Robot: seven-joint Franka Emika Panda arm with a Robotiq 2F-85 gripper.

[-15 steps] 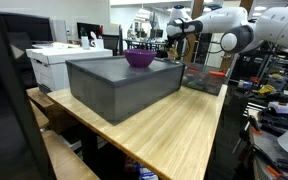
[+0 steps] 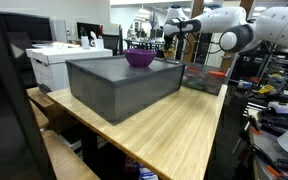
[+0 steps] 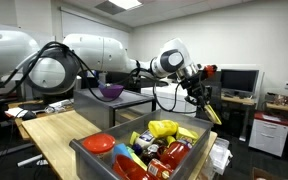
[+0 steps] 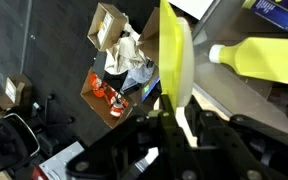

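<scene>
A long yellow object (image 4: 176,50) sticks out from between the fingers of my gripper in the wrist view; the fingers are shut on it. Exterior view 2 has my gripper (image 3: 205,98) high at the far corner of the grey bin, with the yellow object (image 3: 213,115) hanging down at a tilt, apparently above or just past the rim. In exterior view 1 the gripper (image 2: 172,46) is small and far off, and its grip cannot be made out there.
The grey bin (image 3: 92,166) holds several bottles and cans, including a yellow bottle (image 3: 162,128) and a red can (image 3: 176,153). A purple bowl (image 2: 140,58) rests on a grey box (image 2: 134,98). The wooden table (image 2: 169,138) has free room. Open cartons (image 4: 106,27) lie on the floor below.
The distant arm and gripper have shifted slightly in exterior view 1. The bowl, box and table look the same.
</scene>
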